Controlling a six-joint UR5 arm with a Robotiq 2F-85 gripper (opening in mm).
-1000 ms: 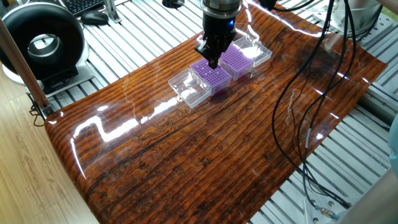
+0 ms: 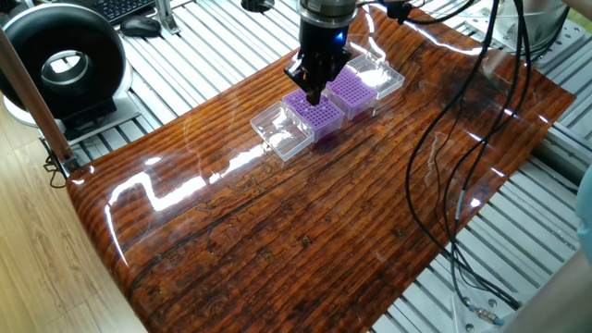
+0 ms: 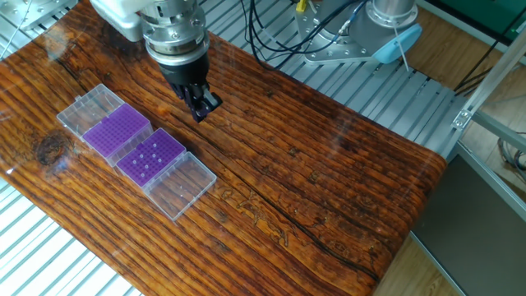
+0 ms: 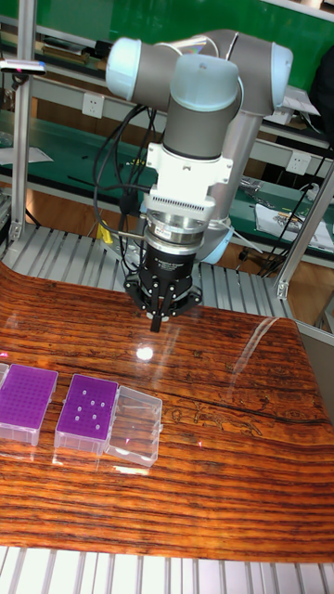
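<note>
My black gripper (image 4: 156,325) hangs fingers-down above the wooden table, empty space beneath its tips. In exterior view 1 it overlaps the purple tip rack (image 2: 319,115); exterior view 2 shows it off to the side of that rack (image 3: 153,154), on the arm's side. The fingers are dark and merge together, so their spacing is unclear, and no held object shows. This rack carries several small pale pieces on its top. Beside it stands a second purple rack (image 3: 117,129), with no such pieces visible on it.
Each rack has a clear open lid, one (image 3: 181,185) on the near side and the other (image 3: 88,108) at the far end. Much of the table (image 3: 304,197) is bare. Black cables (image 2: 444,148) hang from the arm over the table edge.
In exterior view 1 the gripper has shifted very slightly to the left. The racks and lids stay where they were.
</note>
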